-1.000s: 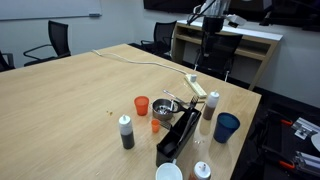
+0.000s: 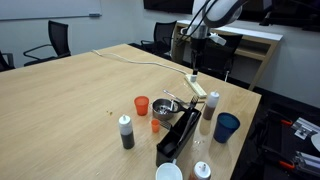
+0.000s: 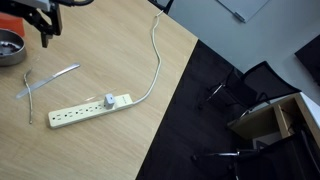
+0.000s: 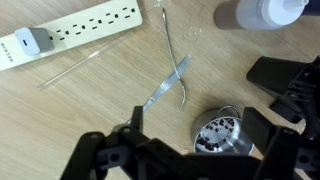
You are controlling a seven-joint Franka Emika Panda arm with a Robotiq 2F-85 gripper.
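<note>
My gripper is open, its two black fingers wide apart with nothing between them. It hangs above the wooden table; in exterior view 2 only its dark tip (image 3: pixel 47 32) shows at the upper left. Below the fingers in the wrist view lie a silver knife-like utensil (image 4: pixel 165 85) and a thin curved rod (image 4: pixel 172 45). At the upper left there, a pale power strip (image 4: pixel 75 33) carries a white plug (image 4: pixel 34 40). A metal pot (image 4: pixel 222 132) with small items inside is partly hidden behind the right finger.
A white bottle (image 4: pixel 255 12) and a black box (image 4: pixel 285 80) stand close on the right in the wrist view. Exterior view 1 shows red cups (image 2: pixel 141 105), a blue cup (image 2: pixel 227 126) and a white mug (image 2: pixel 168 172). The table's left side is clear.
In exterior view 1 the arm and gripper have shifted left and appear slightly lower. The table objects look unmoved.
</note>
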